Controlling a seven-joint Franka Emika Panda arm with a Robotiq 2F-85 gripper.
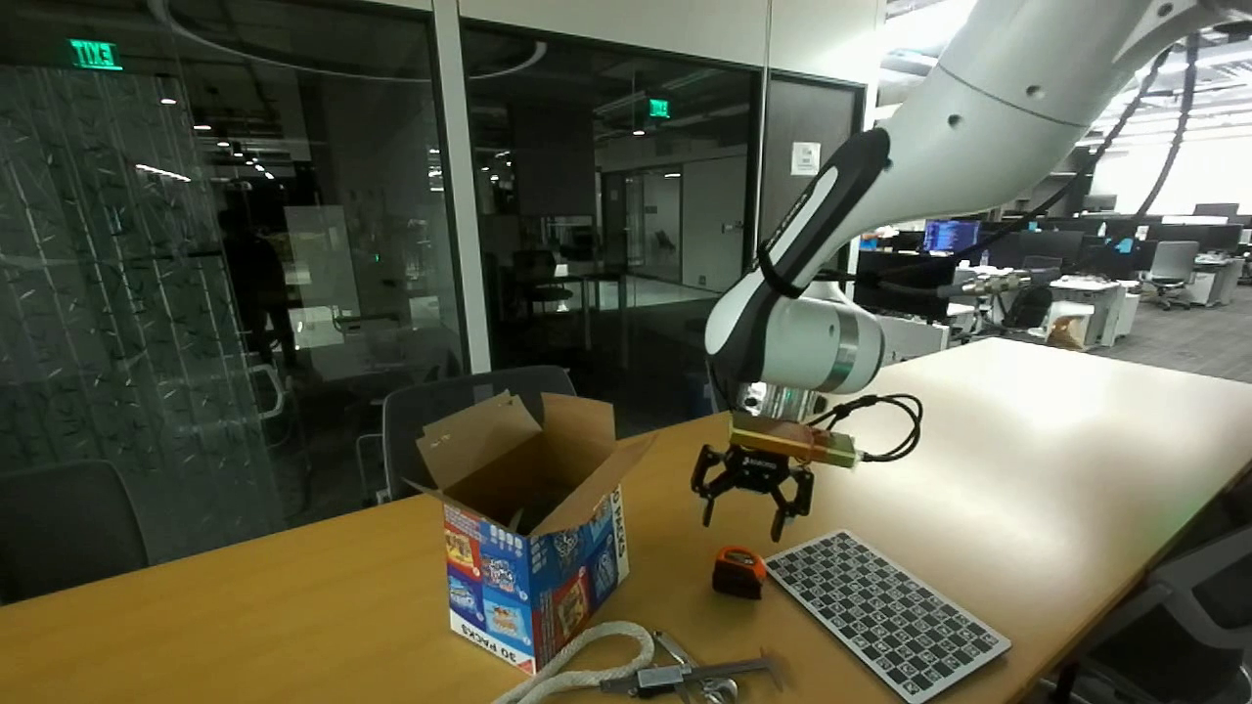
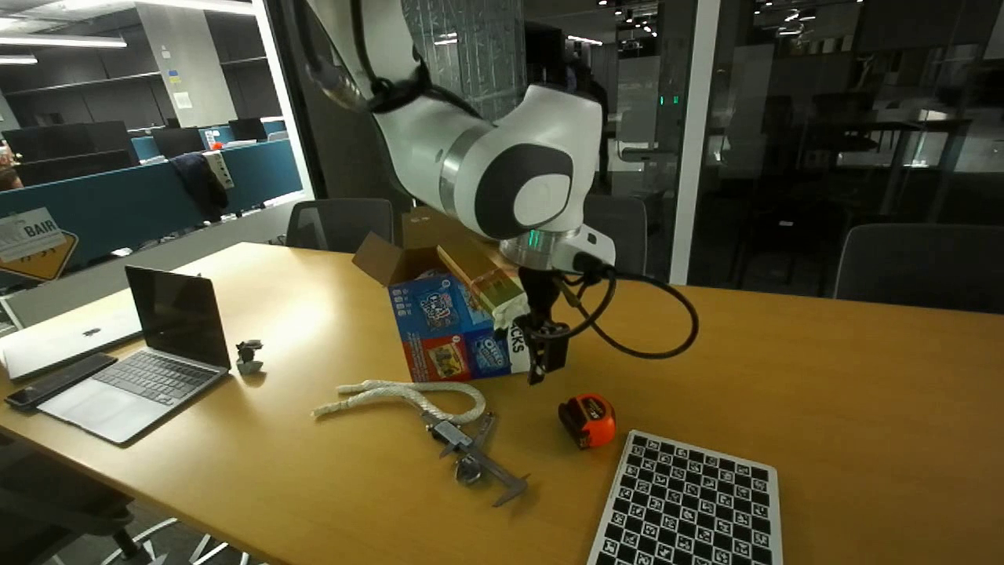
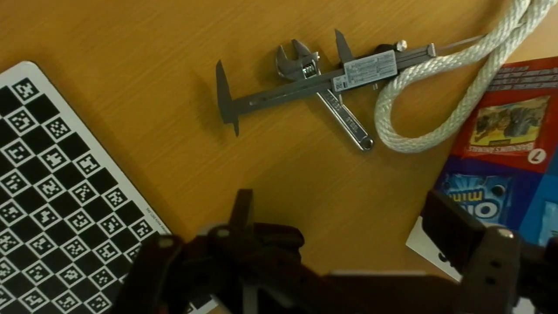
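Note:
My gripper (image 1: 742, 527) is open above the table, with no object between its spread fingers. Below it sits an orange and black tape measure (image 1: 738, 573), which in exterior view 2 (image 2: 588, 421) stands to the right of the gripper. In the wrist view the tape measure (image 3: 280, 236) is mostly hidden behind one finger; only a dark part shows. An open cardboard snack box (image 1: 534, 575) stands beside the gripper, flaps up. Grey calipers (image 3: 314, 88) lie across a small adjustable wrench (image 3: 345, 119), and a looped white rope (image 3: 413, 145) lies close by.
A black-and-white marker board (image 1: 888, 610) lies flat beside the tape measure. Across the table are an open laptop (image 2: 155, 377) and a small dark object (image 2: 249, 358). The table's far side is clear in exterior view 1.

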